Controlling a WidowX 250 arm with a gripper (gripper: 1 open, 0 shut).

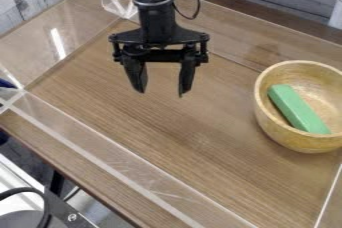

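My black gripper (160, 73) hangs from the top centre over the wooden table, its two fingers apart and open, nothing between them. To its right a wooden bowl (318, 77) holds a green rectangular block (297, 108), lying inside it at a slant.
The wooden table (160, 152) is bare in the middle and front. A clear acrylic panel runs along its left side. A white object with a black cable (40, 202) sits at the lower left, beside the table's edge. A pale panelled wall stands behind.
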